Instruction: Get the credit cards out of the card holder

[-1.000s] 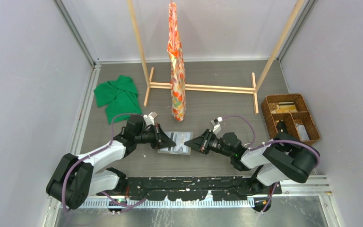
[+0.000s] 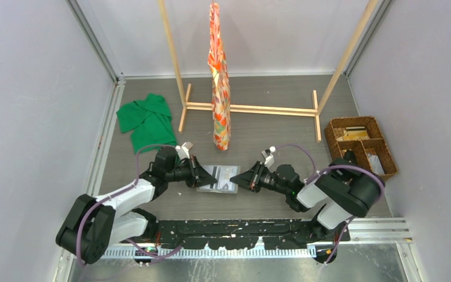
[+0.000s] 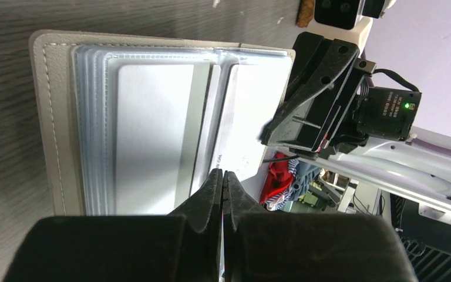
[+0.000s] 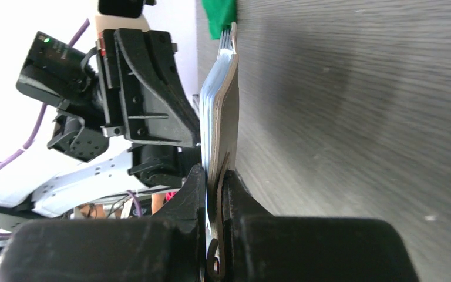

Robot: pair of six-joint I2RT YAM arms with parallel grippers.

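Note:
An open card holder (image 2: 225, 182) with clear plastic sleeves and a beige stitched cover is held up between my two arms. My right gripper is shut on its edge, the leaves squeezed together between the fingers. White cards (image 3: 152, 123) show inside the sleeves in the left wrist view. Over the holder's face, my left gripper is shut, its fingertips meeting at the sleeves by a white card (image 3: 248, 111). Nothing clear shows between those fingers; whether the tips touch the plastic is hard to tell.
At the right stands a wicker basket (image 2: 327, 136) with cards in one compartment. A green cloth (image 2: 151, 122) lies at the back left. Behind the holder, an orange patterned cloth (image 2: 218, 76) hangs from a wooden rack (image 2: 270, 110).
The left gripper has shifted only slightly over the holder. My right arm's elbow has moved a little, while its gripper stays at the holder's right edge.

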